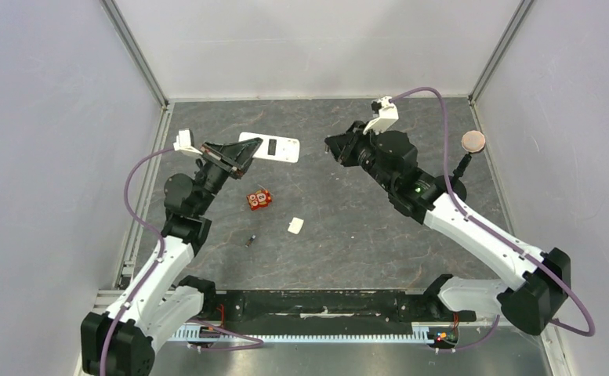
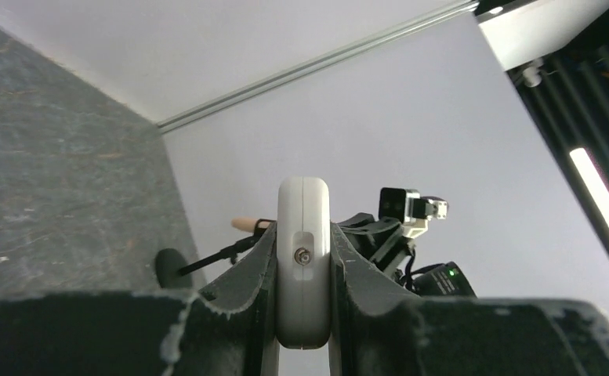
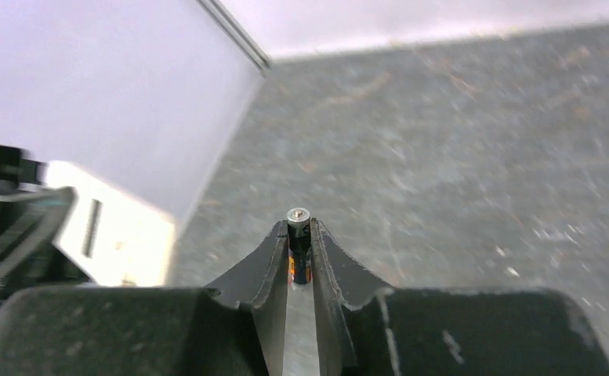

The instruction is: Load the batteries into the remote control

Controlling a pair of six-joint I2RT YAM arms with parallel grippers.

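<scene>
A white remote control (image 1: 284, 150) with a dark opening is held aloft by my left gripper (image 1: 246, 157); in the left wrist view its white end (image 2: 302, 262) sits between the shut fingers. My right gripper is shut on a dark battery with an orange band (image 3: 299, 235), standing upright between its fingertips. In the top view the right gripper is right of the remote, with a gap between them. A small dark object (image 1: 250, 241), possibly another battery, lies on the floor at the lower left.
A red patterned object (image 1: 259, 199) and a white square piece (image 1: 295, 225) lie on the grey floor (image 1: 348, 251). A stand with a round pink top (image 1: 473, 142) is at the right. Walls enclose the left, back and right.
</scene>
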